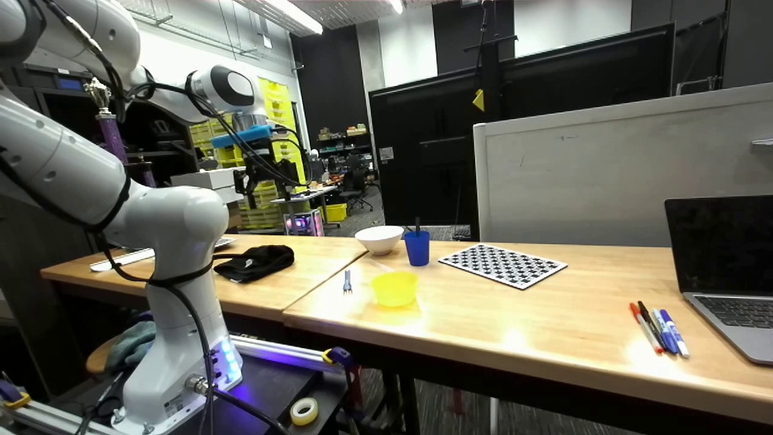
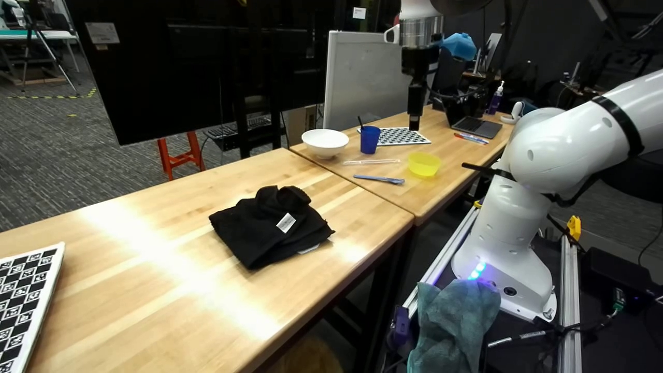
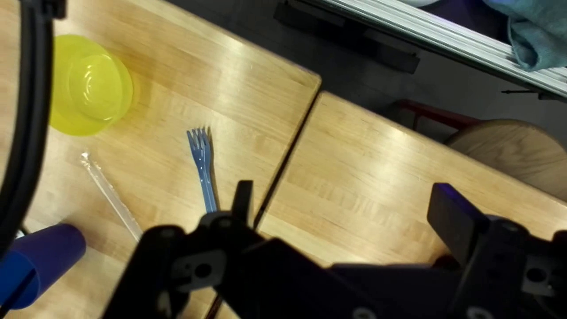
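Note:
My gripper is open and empty, its fingers wide apart above the table near the seam between two tabletops. In the wrist view, a blue fork (image 3: 202, 165) lies just left of the left finger, its handle end hidden by the gripper. Farther left are a translucent yellow bowl (image 3: 91, 87), a clear plastic stick (image 3: 112, 196) and a blue cup (image 3: 45, 260) with something dark standing in it. A white bowl (image 2: 324, 142) sits behind the stick in the second exterior view. There, a folded black cloth (image 2: 271, 227) rests on the nearer tabletop.
A checkered board (image 1: 503, 265) lies flat right of the cup. Several pens (image 1: 659, 330) and a laptop (image 1: 732, 304) occupy the right end. A whiteboard (image 1: 623, 174) stands behind the table. Clear wood separates the board from the pens.

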